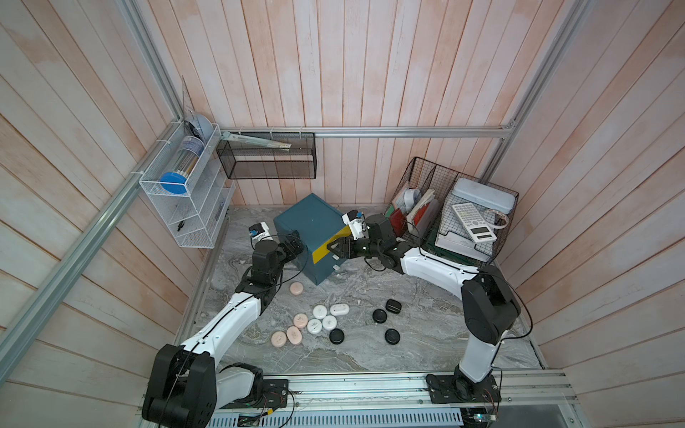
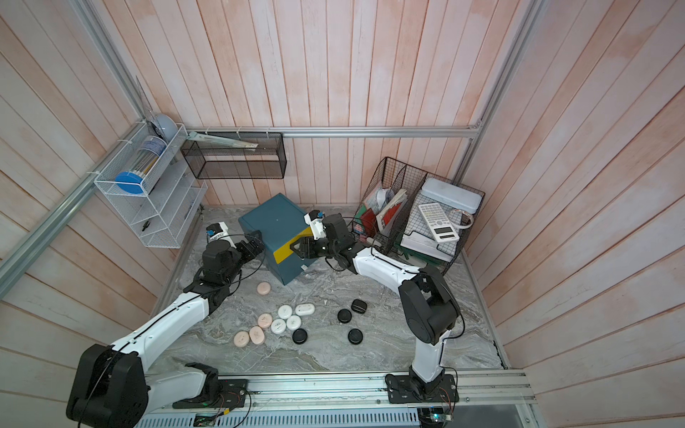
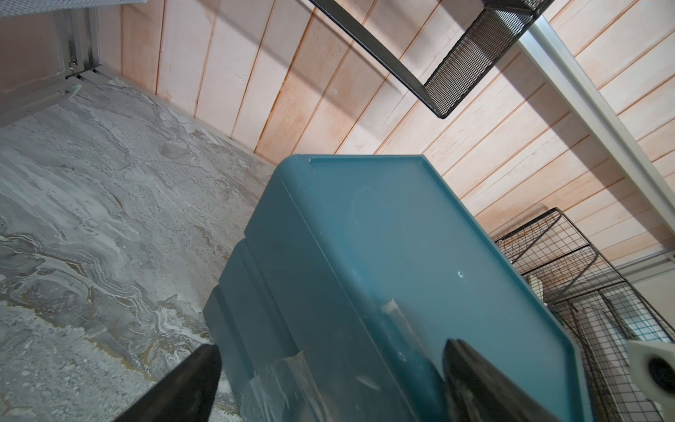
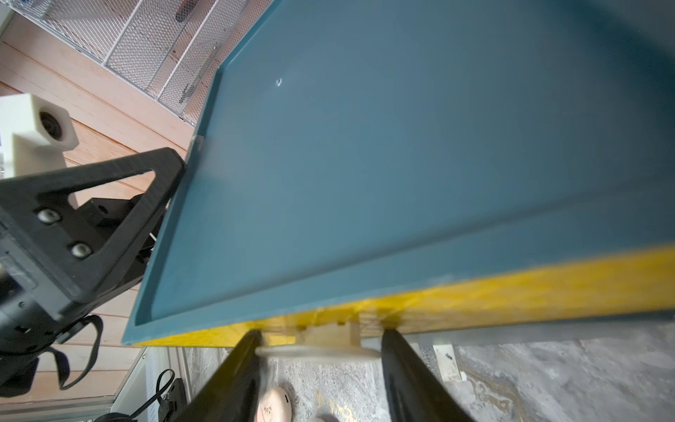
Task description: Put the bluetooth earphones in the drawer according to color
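A teal drawer box with a yellow drawer front stands at the back centre. My left gripper is open against the box's left side. My right gripper is at the yellow front, its fingers part open either side of a pale handle; whether they grip it is unclear. Earphone cases lie in front: pink ones, white ones and black ones.
A white wire rack is at the left, a black hanging basket on the back wall, and filled wire baskets at the back right. Bare marble table shows at the front right.
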